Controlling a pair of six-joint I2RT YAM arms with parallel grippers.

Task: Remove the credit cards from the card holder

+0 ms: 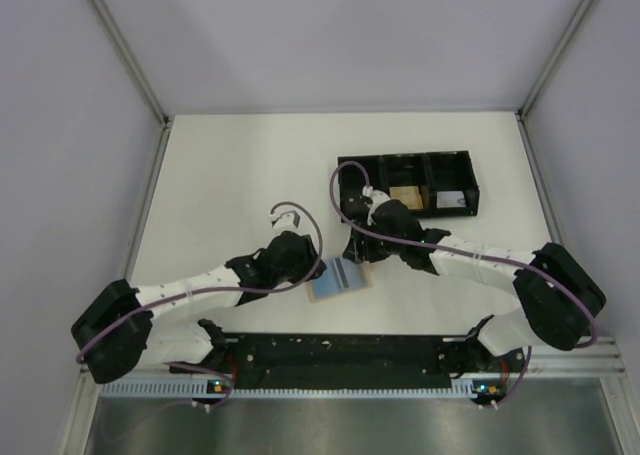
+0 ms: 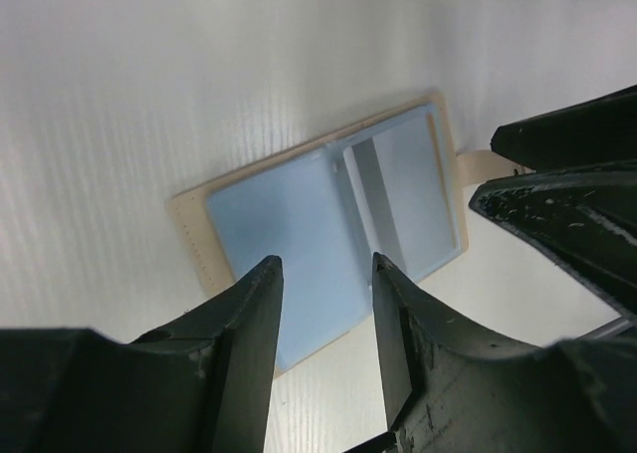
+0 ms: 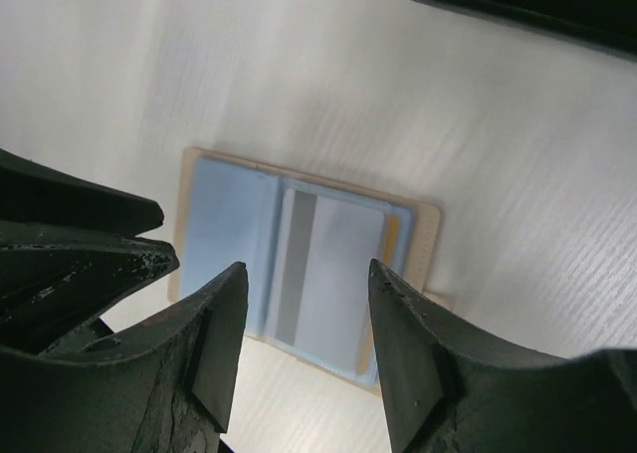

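The card holder lies open on the table, pale blue-grey on a tan base; its left half is plain, while its right half has a grey stripe and a tan edge. My left gripper hangs over the near side of the left half, fingertips apart with nothing seen between them. My right gripper is over the right half, open, fingertips wide apart. A card with a grey stripe sits inside the holder's right-half slot.
A black divided box stands at the back right, with tan and pale items in some compartments. The table's left and back are otherwise clear.
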